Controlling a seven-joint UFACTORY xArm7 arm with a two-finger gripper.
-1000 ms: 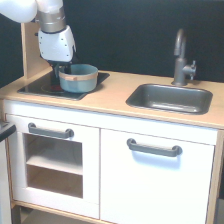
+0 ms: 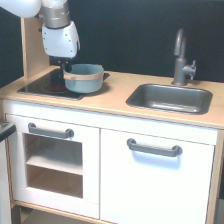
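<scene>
A grey-blue pot (image 2: 86, 81) is at the right part of the black stove top (image 2: 40, 84) on the toy kitchen's counter. From above, the white robot arm (image 2: 62, 42) reaches down at the pot's left side. My gripper (image 2: 67, 68) is small and dark here, close against the pot's left rim. Whether its fingers are parted or closed on the rim cannot be made out. Nor does it show whether the pot rests fully on the surface.
A metal sink (image 2: 170, 97) with a grey faucet (image 2: 181, 58) lies on the right. Bare wooden counter (image 2: 120, 89) separates it from the stove. Below are an open-fronted oven (image 2: 55, 158) and a white cupboard door (image 2: 150, 185).
The pot has shifted a little to the right, toward the stove's right edge. My arm and gripper have moved slightly right as well, staying at the pot's left side.
</scene>
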